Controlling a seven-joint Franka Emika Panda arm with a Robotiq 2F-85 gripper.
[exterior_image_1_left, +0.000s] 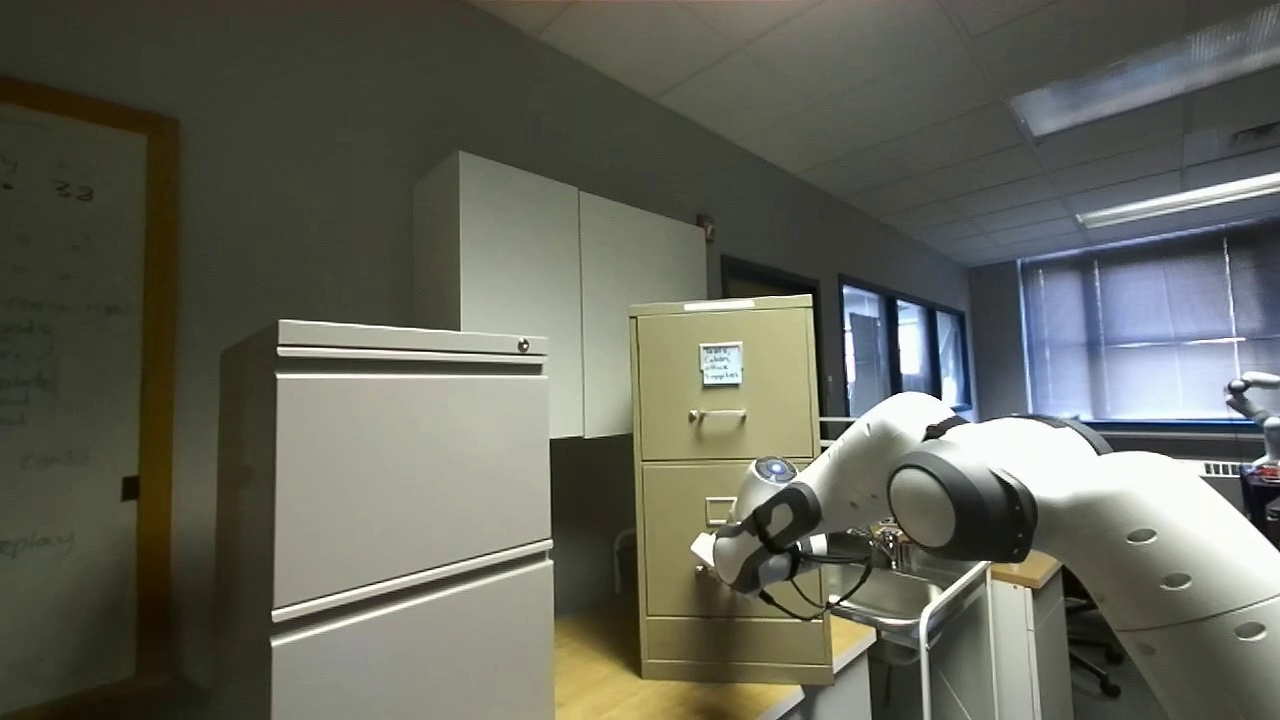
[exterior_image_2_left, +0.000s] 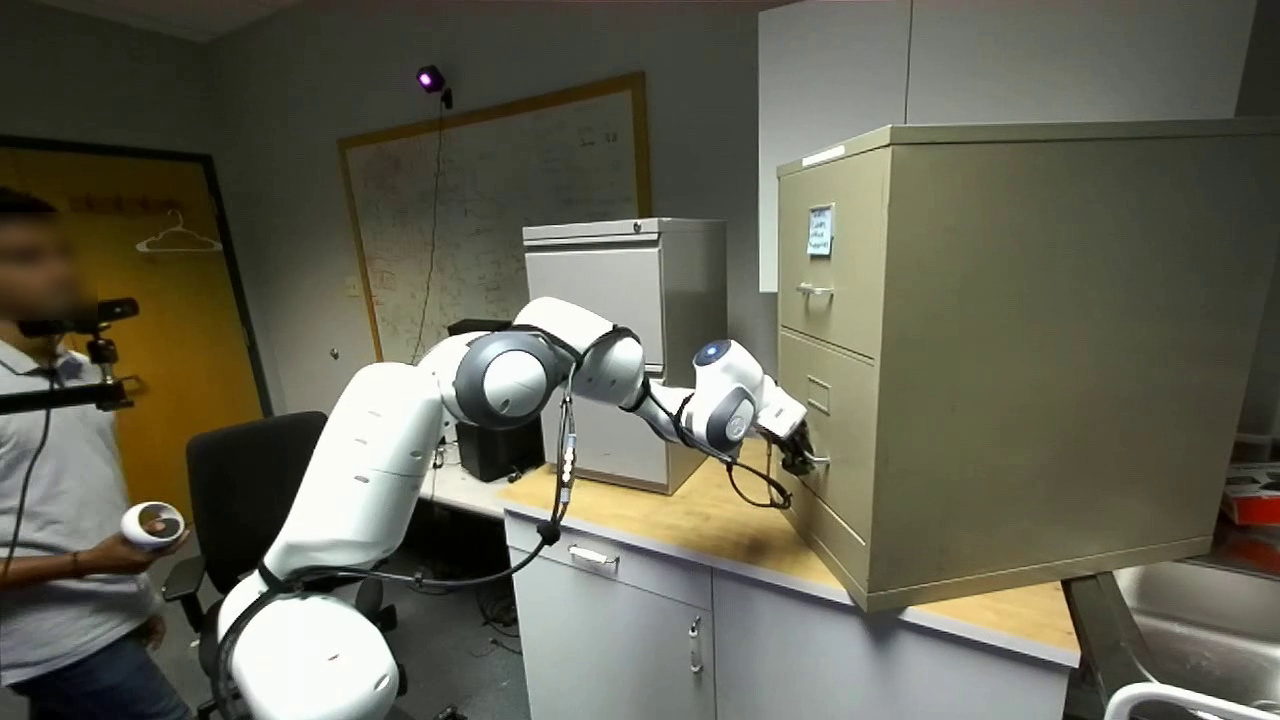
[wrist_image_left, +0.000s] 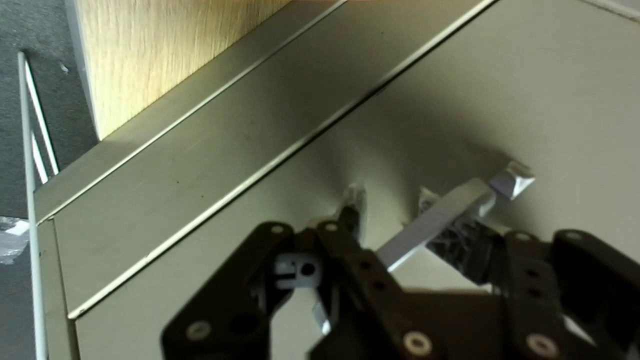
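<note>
The tan filing cabinet (exterior_image_2_left: 1056, 360) stands on the wooden counter with both its drawers closed. At its lower drawer (exterior_image_2_left: 840, 408), my gripper is open, its fingers on either side of the metal handle (wrist_image_left: 441, 219). In the wrist view the handle bar runs slantwise through the gap between them; whether either finger touches it I cannot tell. The upper drawer (exterior_image_1_left: 723, 384) carries a handwritten label and its own handle (exterior_image_1_left: 720, 415). From exterior view 1, my hand hides most of the lower handle.
A grey cabinet (exterior_image_1_left: 408, 480) stands to the left of the tan one. The wooden counter (exterior_image_2_left: 732, 528) has bare room in front of the grey cabinet. A sink (exterior_image_1_left: 894, 594) lies to the right. A person (exterior_image_2_left: 72, 480) holding a controller stands far left in exterior view 2.
</note>
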